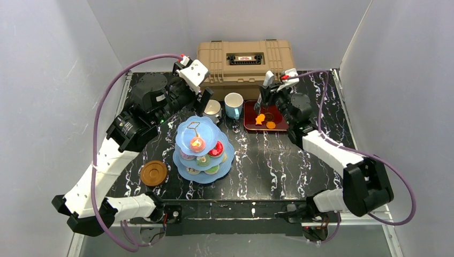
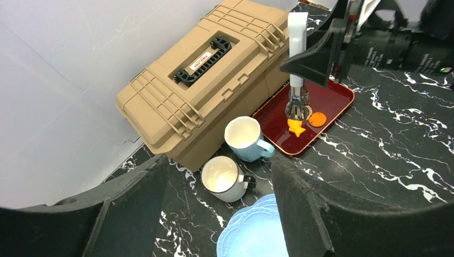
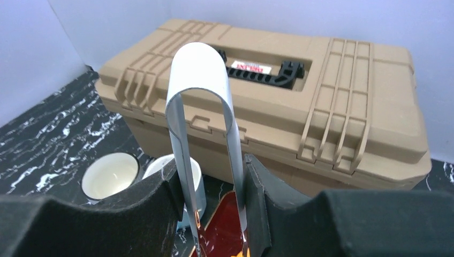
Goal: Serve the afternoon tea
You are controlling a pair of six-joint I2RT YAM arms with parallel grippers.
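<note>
White tongs [image 3: 199, 67] with slotted metal heads [image 2: 296, 108] stand upright in my right gripper, its fingers on both arms. The heads are over the dark red tray [image 2: 338, 107], where a yellow fish-shaped piece [image 2: 296, 127], an orange round piece [image 2: 317, 119] and a brown round piece lie. Whether anything is between the heads, I cannot tell. My left gripper is open and empty, above the white cup [image 2: 218, 174] and the light-blue cup [image 2: 243, 134]. The three-tier blue stand [image 1: 226, 168] carries a pink-topped cake [image 1: 197, 143] and several other sweets.
A tan case [image 1: 246, 69] blocks the back, right behind the cups and tray. Left of the stand lies a brown round coaster-like disc [image 1: 153, 173]. The dark marble table [image 1: 267, 171] is clear at front right.
</note>
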